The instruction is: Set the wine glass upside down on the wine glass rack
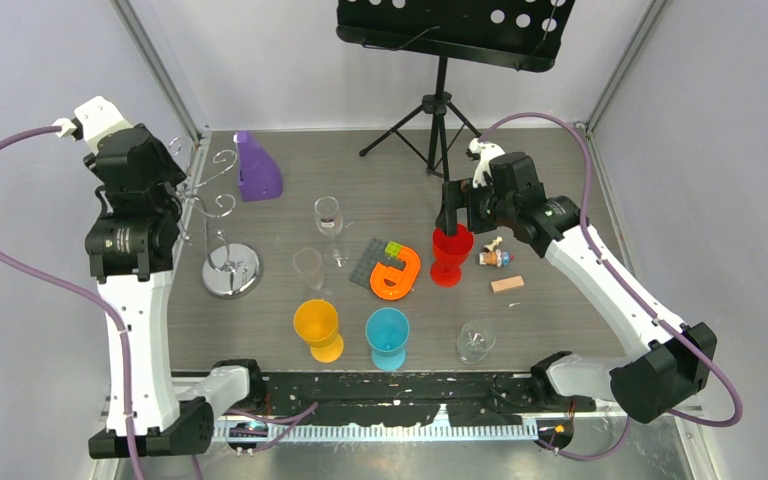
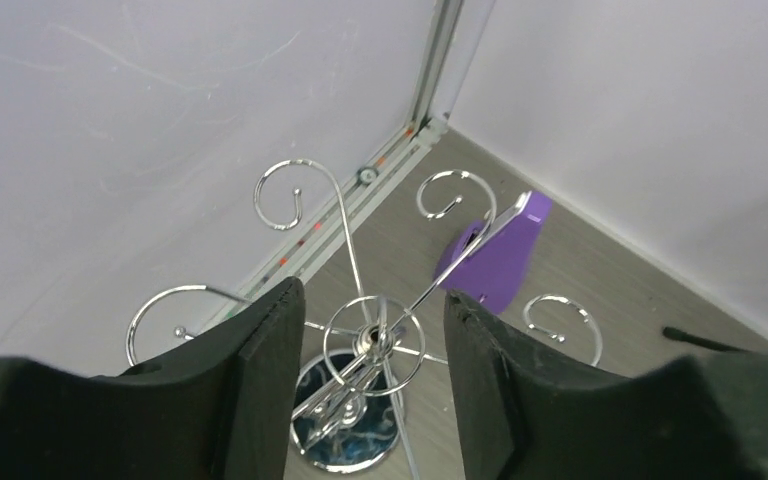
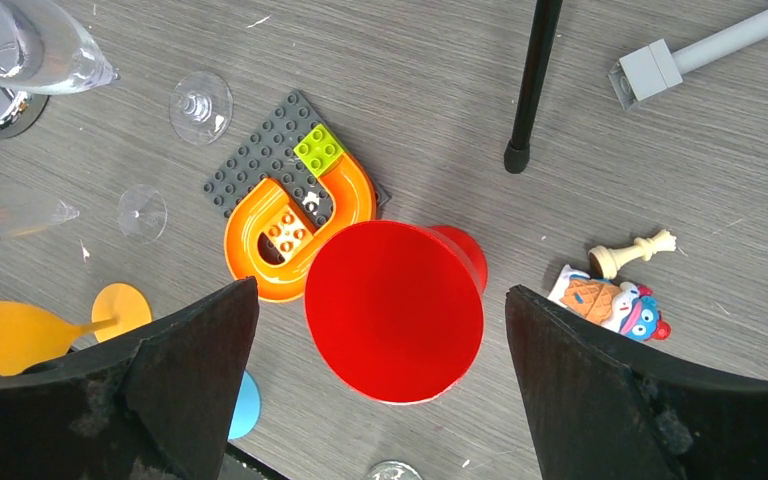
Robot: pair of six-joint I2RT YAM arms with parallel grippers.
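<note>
The silver wine glass rack (image 1: pixel 231 269), with curled wire arms, stands at the table's left; its round base and central ring (image 2: pixel 374 346) show in the left wrist view. Over it hovers my left gripper, part open, nothing held between its fingers. My right gripper is open above the red goblet (image 3: pixel 395 312), which stands upright on the table between and below the fingers, not gripped. Two clear stemmed glasses stand left of centre: a taller wine glass (image 1: pixel 328 217) and a shorter glass (image 1: pixel 309 266) in front of it.
A yellow goblet (image 1: pixel 317 325), a blue goblet (image 1: pixel 388 333) and a clear glass (image 1: pixel 476 341) stand along the front. An orange track piece (image 1: pixel 394 275) lies mid-table. Behind the rack is a purple object (image 1: pixel 257 170); a music stand (image 1: pixel 439 105) rises at the back. Small toys (image 1: pixel 495 257) lie right.
</note>
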